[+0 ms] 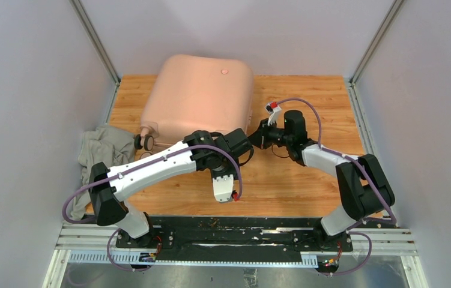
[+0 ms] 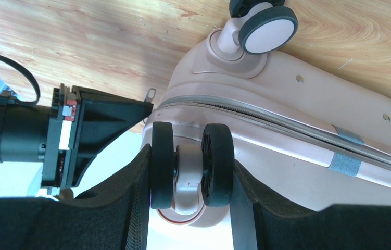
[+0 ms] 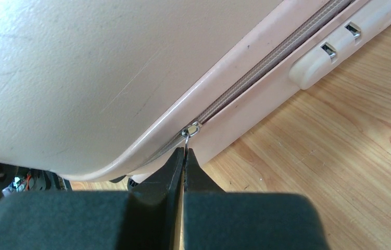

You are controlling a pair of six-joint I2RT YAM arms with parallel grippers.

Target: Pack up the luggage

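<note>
A closed pink suitcase [image 1: 196, 99] lies on the wooden floor, wheels toward the front left. In the left wrist view my left gripper is shut on a caster wheel [image 2: 188, 172] at the suitcase's corner, beside the zipper [image 2: 266, 120]. My right gripper is at the case's right side, fingers shut at the small metal zipper pull [image 3: 191, 131]; the thin tab rises from between the fingertips. The zipper track runs up and to the right past a latch housing [image 3: 318, 65].
A grey cloth [image 1: 102, 153] lies crumpled at the left wall. Bare wooden floor [image 1: 307, 90] shows at the right and in front. Walls close the area at left, back and right.
</note>
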